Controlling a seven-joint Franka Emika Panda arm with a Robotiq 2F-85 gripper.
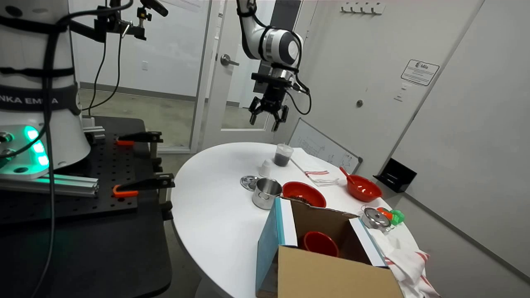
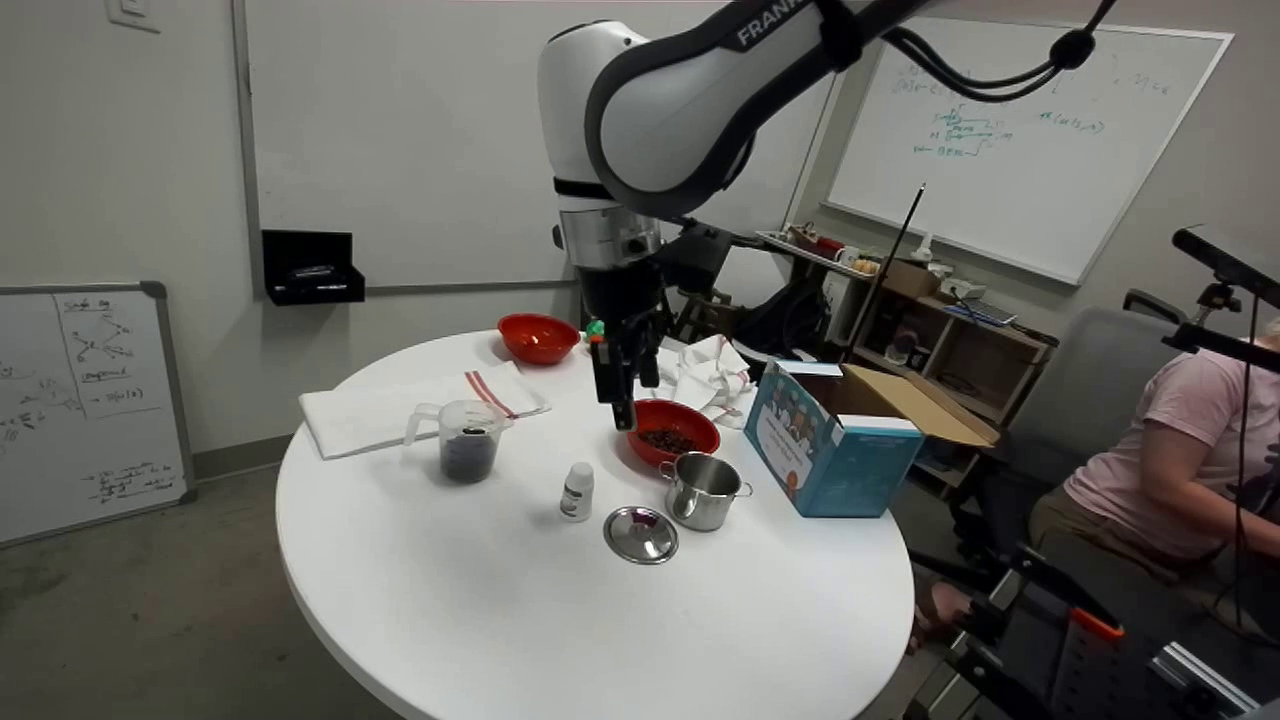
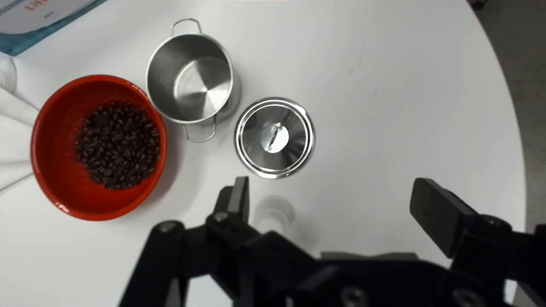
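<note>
My gripper hangs well above the round white table, its fingers spread wide with nothing between them; in the wrist view the finger pads stand far apart. Below it are a small white bottle, partly hidden by a finger in the wrist view, and a steel lid lying flat. Beside the lid stands an empty steel pot with two wire handles. A red bowl of dark beans sits close by the pot. A clear measuring cup with dark contents stands near a folded white towel.
An open cardboard box stands at one side of the table, with a red container inside. Another red bowl, a lidded pot and a crumpled towel lie along the far side. The table's near part is bare.
</note>
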